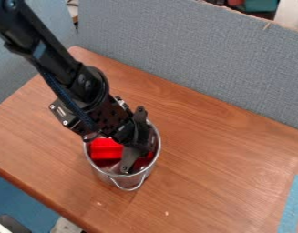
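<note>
A silver metal pot [129, 182] with a wire handle stands on the wooden table, left of centre. Inside it lie red objects [106, 150] and a grey, flat item. The black robot gripper [131, 153] reaches down into the pot from the upper left, its fingers low among the contents. It is shut on something in the pot, most likely the grey item, though its fingertips are too dark and crowded to tell exactly.
Bare wooden table [218, 164] is free to the right and at the lower left. A grey padded partition [200, 55] runs along the back, another at the left. A strip of blue tape [291, 205] lies at the right.
</note>
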